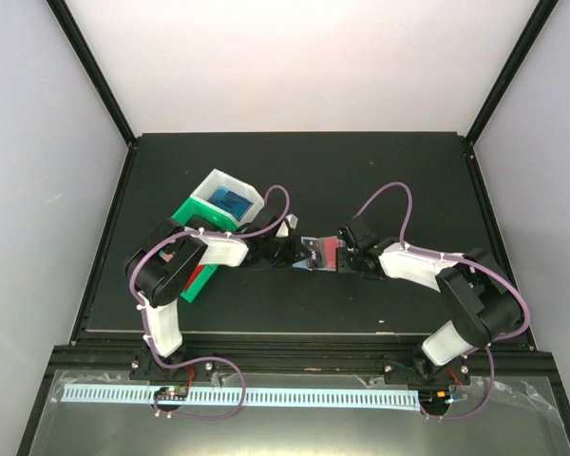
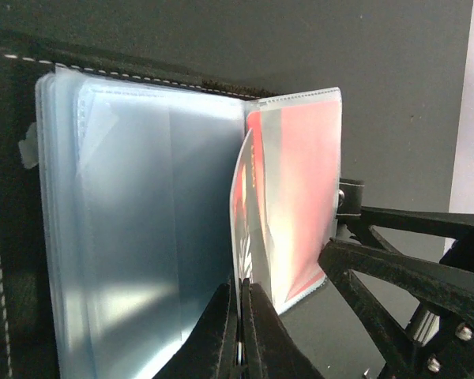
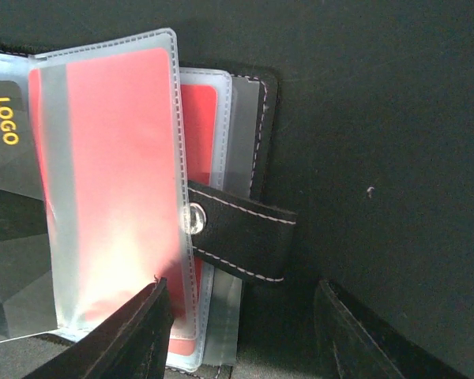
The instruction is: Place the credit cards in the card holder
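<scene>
The open card holder lies on the black table between the two arms, its clear sleeves showing on the left side. In the left wrist view, a thin grey card stands nearly edge-on beside a raised sleeve with a red card in it. My left gripper is shut on the grey card's near end. The card's face with yellow "LOGO" lettering shows in the right wrist view. My right gripper stands open at the holder's right edge, its left finger against the red-card sleeve.
A black snap strap sticks out from the holder between the right fingers. On the left, a white bin holding blue cards adjoins a green bin, partly under the left arm. Table space behind and in front is clear.
</scene>
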